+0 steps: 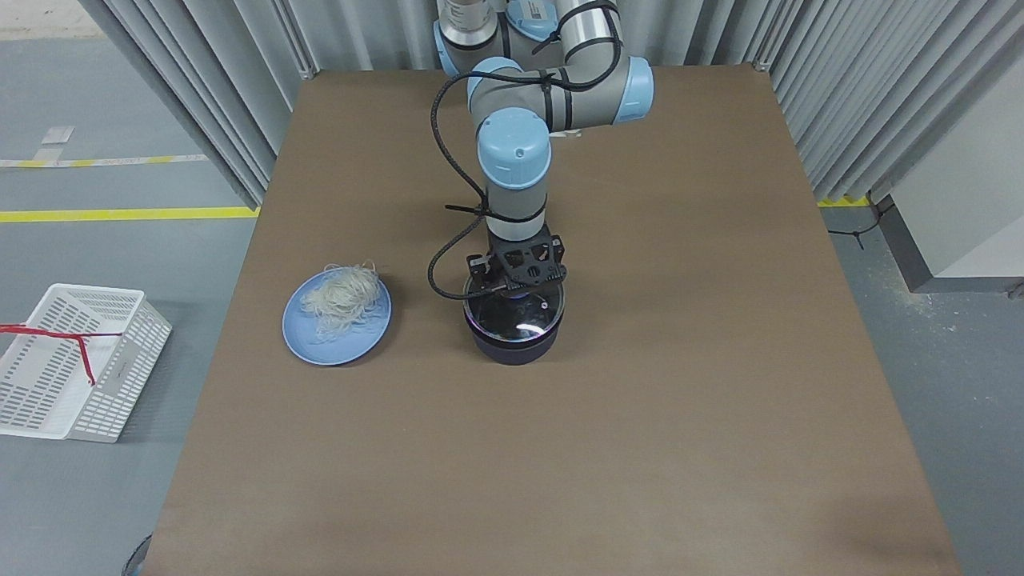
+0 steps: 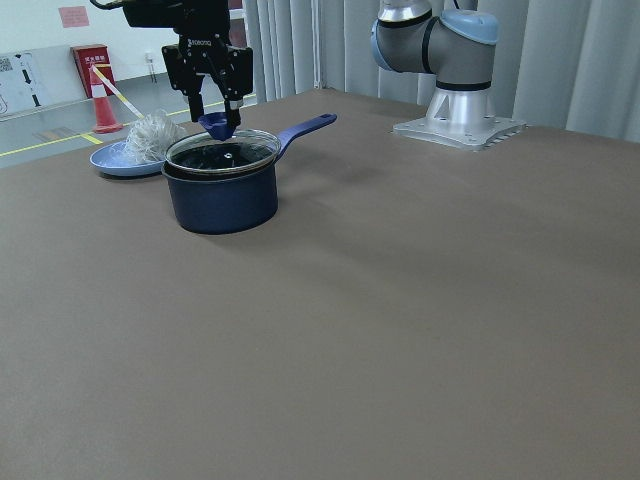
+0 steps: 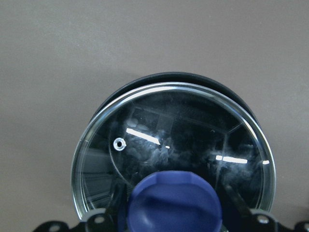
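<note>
A dark blue saucepan [image 2: 224, 209] with a long handle stands on the brown table, covered by a glass lid [image 3: 174, 140] that sits slightly offset on its rim. My gripper [image 2: 214, 105] is directly over the lid, its fingers on either side of the blue lid knob [image 3: 175, 203], apparently shut on it. In the front view the wrist hides much of the lid.
Left of the pot lies a light blue plate [image 1: 305, 338] with a nest of white noodle-like strands [image 1: 343, 296]. A white basket [image 1: 130, 384] is on the floor beyond the table's left edge. The rest of the table [image 1: 672, 403] is clear.
</note>
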